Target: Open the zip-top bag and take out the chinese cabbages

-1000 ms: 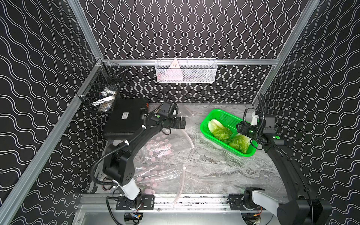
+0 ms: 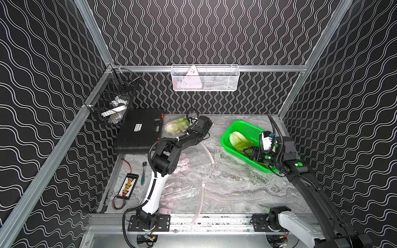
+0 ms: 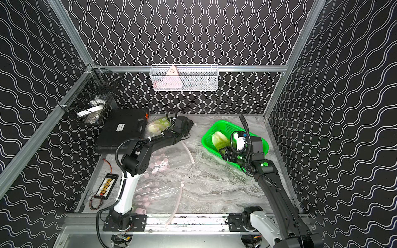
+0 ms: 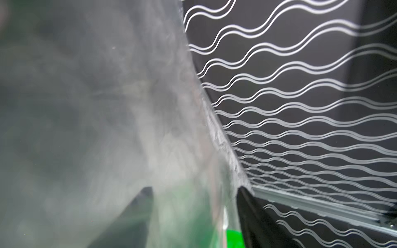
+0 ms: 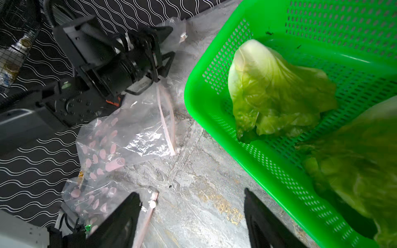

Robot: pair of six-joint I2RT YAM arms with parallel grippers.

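Observation:
A clear bag with a pale green cabbage (image 2: 175,126) inside lies at the back left, partly behind the left arm. My left gripper is at this bag's right end, its fingers apart. Clear film (image 4: 103,103) fills much of the left wrist view, and one finger (image 4: 142,215) shows hazily through it; whether the film is between the fingers is unclear. Two loose cabbages, one pale-ended (image 5: 273,91) and one nearer (image 5: 359,153), lie in the green basket (image 5: 248,161). My right gripper stands open over the basket's left side, empty.
Two flat, pink-dotted clear bags, one farther (image 5: 140,124) and one nearer (image 5: 99,198), lie left of centre. A black case (image 2: 138,130) stands at the left. Grey tabletop (image 2: 235,181) is free in front of the basket.
My left gripper has swung toward the back right, uncovering the bagged cabbage. My right gripper has moved left, from the basket's right edge to over the basket, covering part of the loose cabbages.

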